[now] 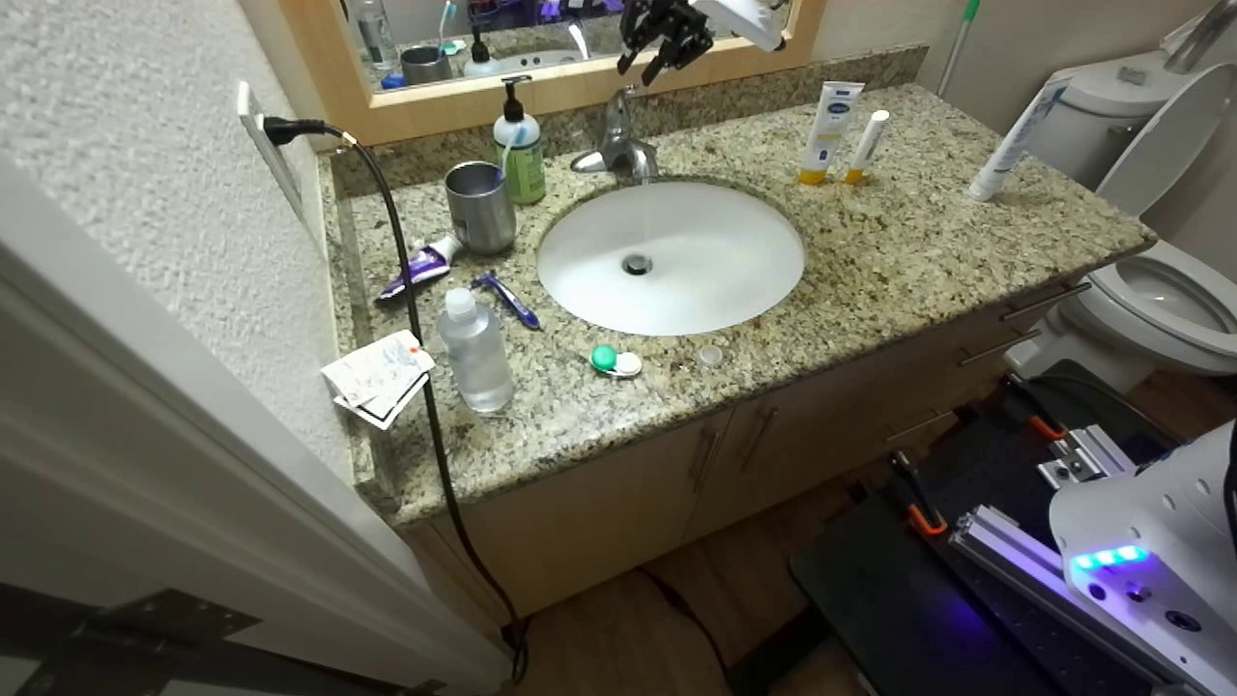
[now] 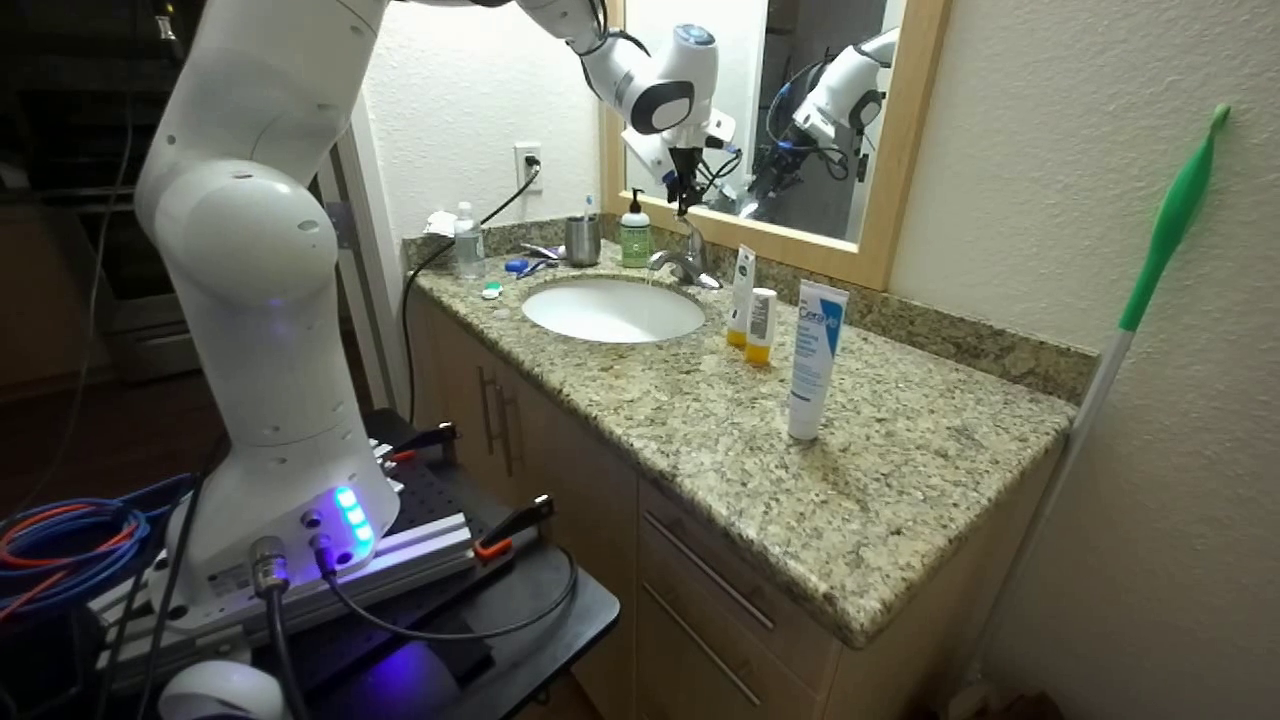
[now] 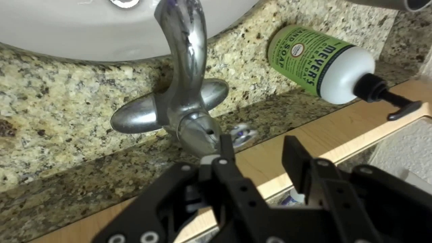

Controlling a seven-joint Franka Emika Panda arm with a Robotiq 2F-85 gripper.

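A chrome faucet [image 1: 626,151] stands behind the white sink [image 1: 731,261]. In exterior view 1, a faint, thin streak of water runs down below its spout. My gripper [image 1: 635,72] hangs above and behind the faucet, clear of it in that view. Seen from the wrist, the faucet [image 3: 188,77] lies to the left, its base by the left finger [image 3: 227,152]. The right finger [image 3: 297,162] stands well apart, over the wooden mirror frame. Between the two fingers of my gripper nothing is held; the fingers are open.
A green soap bottle [image 3: 312,60] and a metal cup [image 1: 481,209] stand left of the sink in exterior view 1. The mirror [image 2: 768,108] is close behind the gripper. Upright tubes, including a white one [image 2: 816,360], occupy the right counter. The front right counter is clear.
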